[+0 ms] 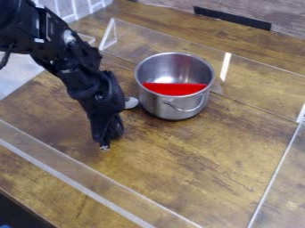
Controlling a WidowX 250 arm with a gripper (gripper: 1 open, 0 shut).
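My black gripper (pixel 107 142) is low over the wooden table (pixel 202 178), left of a steel pot (pixel 174 102) with a red interior band (pixel 177 89). The gripper looks shut, with nothing visible between its fingers. A small pale object (pixel 130 103), perhaps a spoon, lies just right of the gripper beside the pot, partly hidden by my arm.
The front and right of the table are clear. Pale lines or clear edges border the work area. A black strip lies on the wood along the back.
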